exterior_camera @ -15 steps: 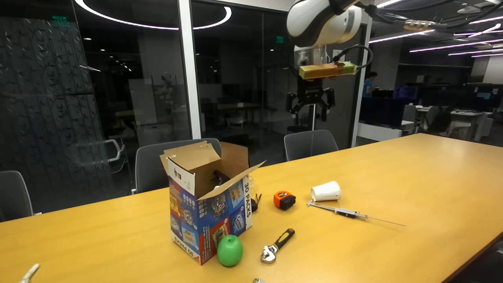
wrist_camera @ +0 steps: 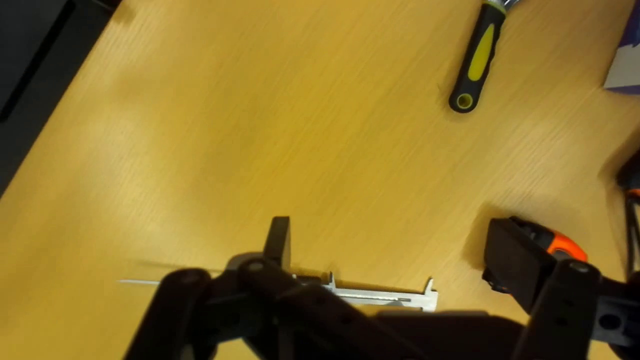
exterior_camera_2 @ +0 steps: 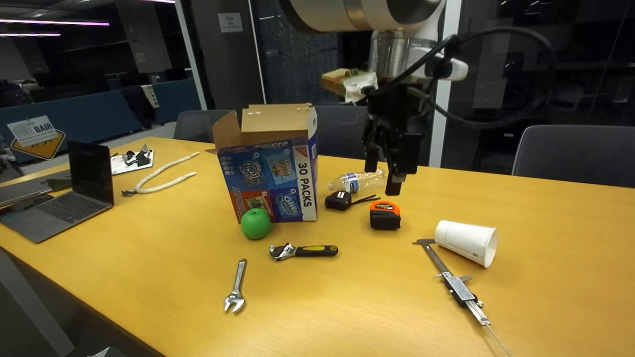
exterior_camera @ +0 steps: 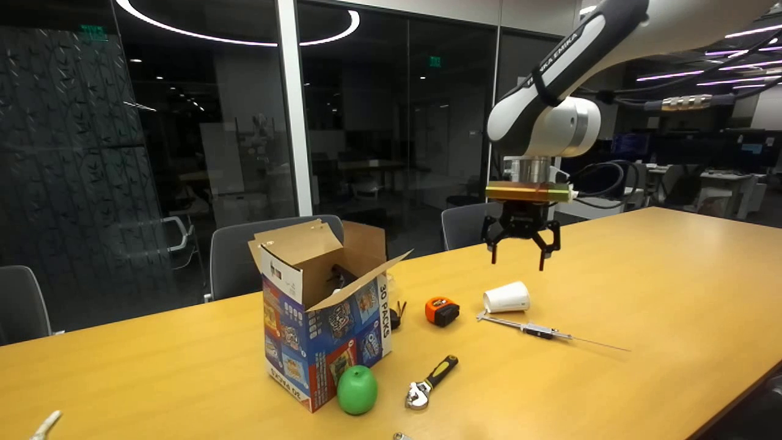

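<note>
My gripper (exterior_camera: 518, 263) hangs in the air with its fingers spread and nothing between them. Below it, a white paper cup (exterior_camera: 507, 297) lies on its side on the table. A metal caliper (exterior_camera_2: 458, 288) rests right beside the cup; in the wrist view my fingers cover part of the caliper (wrist_camera: 384, 297). An orange and black tape measure (exterior_camera: 442, 311) sits to the left of the cup, partly behind one finger in the wrist view. The cup is hidden behind the gripper there.
An open snack box (exterior_camera_2: 268, 184) stands left, a green apple-like object (exterior_camera_2: 256, 224) by it. Nearby are a yellow-black wrench (exterior_camera_2: 303, 251), a silver wrench (exterior_camera_2: 236, 288), a black tape measure (exterior_camera_2: 338, 200) and a plastic bottle (exterior_camera_2: 358, 181). The table's right side (exterior_camera: 660, 264) is clear.
In exterior view 1 my gripper has come down and moved to the right, from high above the table to over the cup. The things on the table have not moved.
</note>
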